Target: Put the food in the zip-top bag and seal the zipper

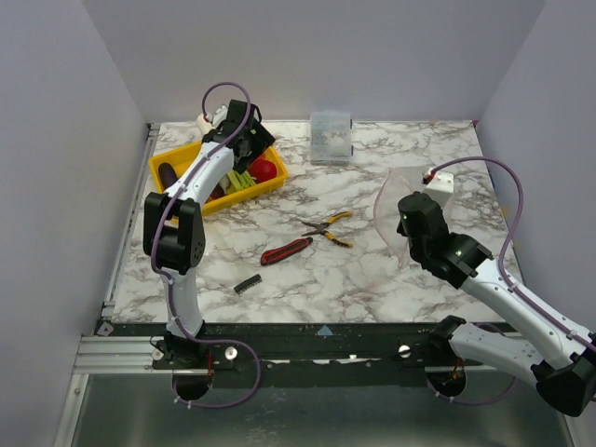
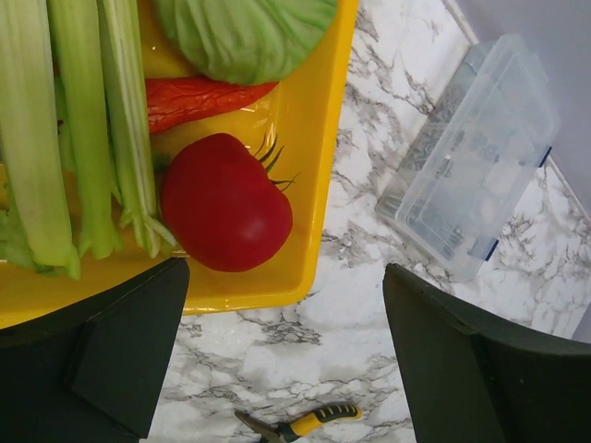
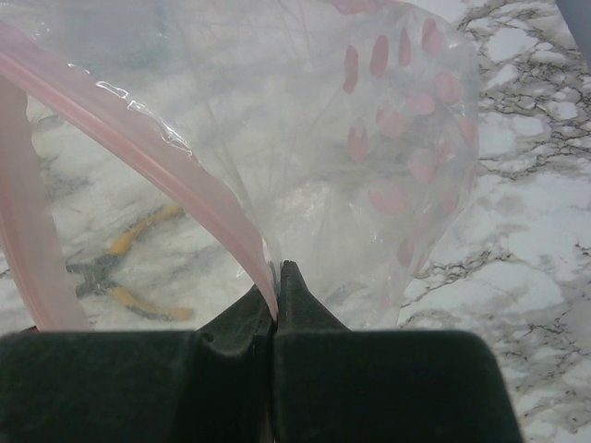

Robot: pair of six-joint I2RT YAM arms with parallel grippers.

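The clear zip top bag has a pink zipper strip and pink dots. My right gripper is shut on the bag's edge, where the strip runs between its fingertips. From above, the bag stands with its mouth spread to the left of that gripper. Over the yellow basket's right part hangs my left gripper, its fingers apart and empty. Below and between its fingers lies a red tomato in the basket corner. Celery, a red pepper and a green cabbage lie beside it.
The yellow basket also holds an eggplant. A clear plastic box sits behind. Pliers, a red knife and a small black strip lie mid-table. The front right table is bare.
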